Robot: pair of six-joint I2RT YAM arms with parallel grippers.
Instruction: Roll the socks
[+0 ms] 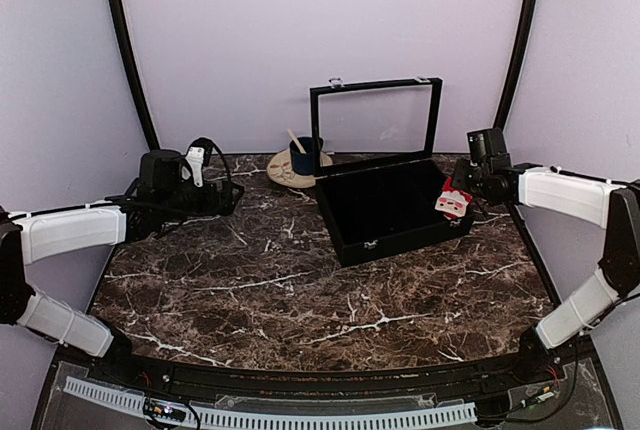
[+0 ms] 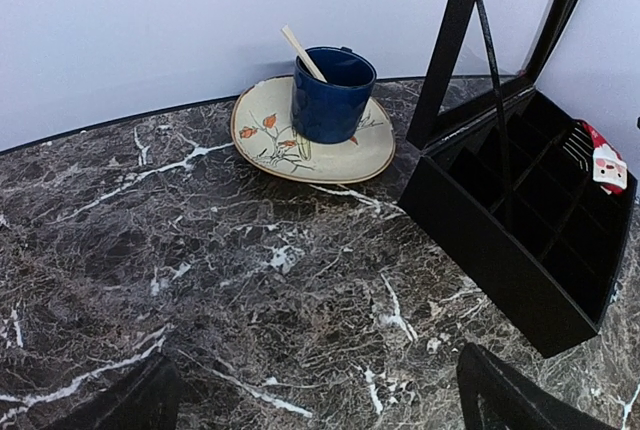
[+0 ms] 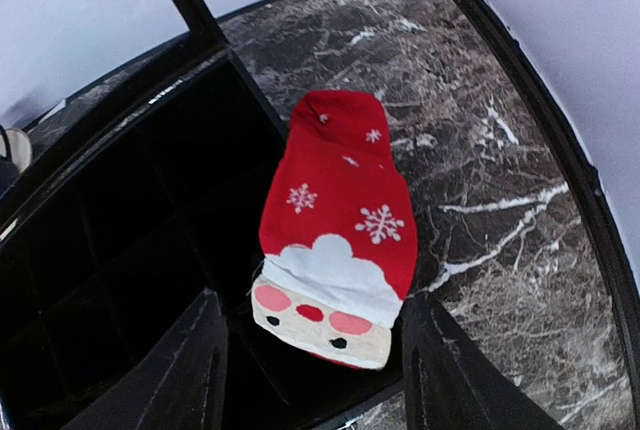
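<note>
A red Santa sock (image 1: 452, 200) with white snowflakes and a face lies in the right end of the black compartment box (image 1: 371, 212), also seen as a red sock (image 3: 338, 220) in the right wrist view. My right gripper hangs just above it, fingers apart on either side of its lower end, holding nothing. My left gripper (image 1: 218, 190) is open and empty over the left part of the table, well away from the box.
A blue mug (image 2: 328, 105) with a light stick stands on a flowered plate (image 2: 260, 150) behind the box's left side. The box's glass lid stands upright. The table's left and front are clear.
</note>
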